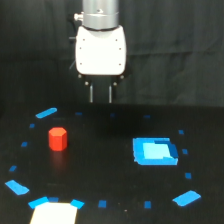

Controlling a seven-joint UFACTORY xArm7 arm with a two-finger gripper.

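Observation:
The gripper [101,94] hangs at the top centre, above the dark table, its two thin fingers apart with nothing visible between them. A red block [58,139] stands on the left of the table. On the right lies a blue-bordered square [139,149] with a pale centre.
Short blue tape strips and small blue marks are scattered around the black table [110,185]. A pale object [52,215] is cut off at the lower left edge. The middle of the table is clear, and a dark curtain hangs behind.

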